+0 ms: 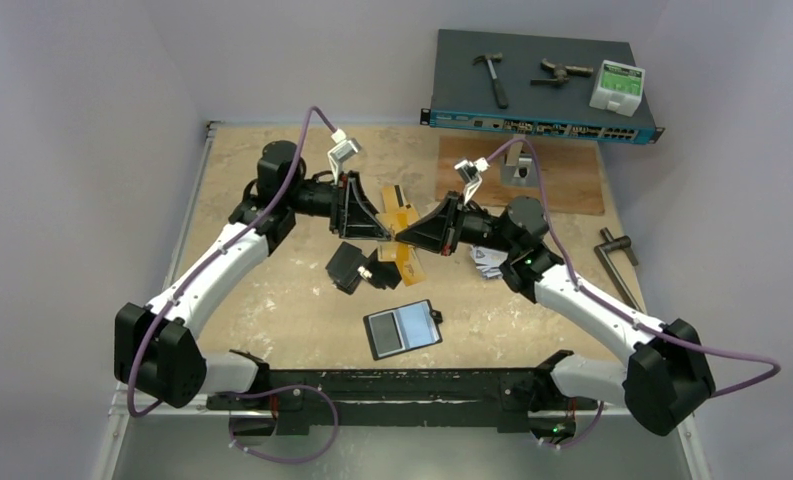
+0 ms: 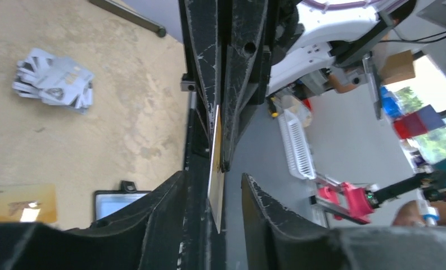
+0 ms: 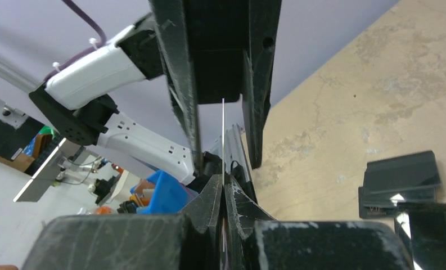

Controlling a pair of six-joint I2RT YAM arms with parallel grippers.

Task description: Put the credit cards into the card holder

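Seen edge-on in the right wrist view, a thin card (image 3: 223, 129) stands up from the tips of my right gripper, which is shut on it. In the left wrist view that card looks gold, and its free end reaches between the separated fingers of my left gripper. A gap shows on both sides, so the left one is open. Gold cards (image 1: 410, 266) lie under the meeting grippers. Black cards (image 1: 346, 265) are to the left and silver cards (image 1: 488, 258) to the right. The flat card holder (image 1: 384, 332) lies nearer the front edge.
A wooden board (image 1: 572, 180) and a dark rack unit (image 1: 532, 85) with hammers on it stand at the back. At the right edge lies a metal tool (image 1: 620, 262). Open table surrounds the holder.
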